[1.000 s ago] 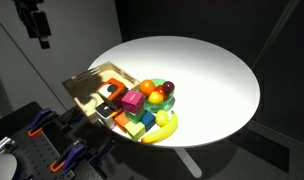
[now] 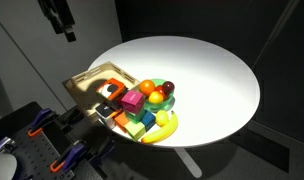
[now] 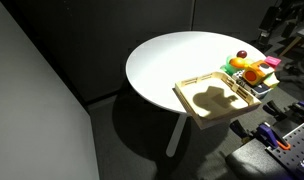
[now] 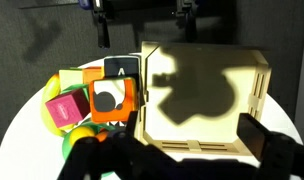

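My gripper [image 2: 60, 38] hangs high at the upper left in exterior view 1, well above the table and apart from everything on it. In the wrist view the gripper is open, its dark fingers [image 4: 117, 152] spread wide with nothing between them. Below lies a shallow wooden tray [image 4: 202, 95], empty apart from a dark shadow. Beside the tray is an orange and black block [image 4: 114, 97] with a white face. A pink cube [image 2: 133, 101] sits among several coloured blocks close by.
A green bowl [image 2: 168, 104] holds several round fruits, with a yellow banana [image 2: 160, 130] near the table edge. The far part of the round white table [image 2: 207, 80] is bare. In exterior view 2 the tray [image 3: 217, 97] overhangs the table's rim.
My gripper has moved to the right in exterior view 1, still high above the table. The tray, blocks and fruit have stayed put.
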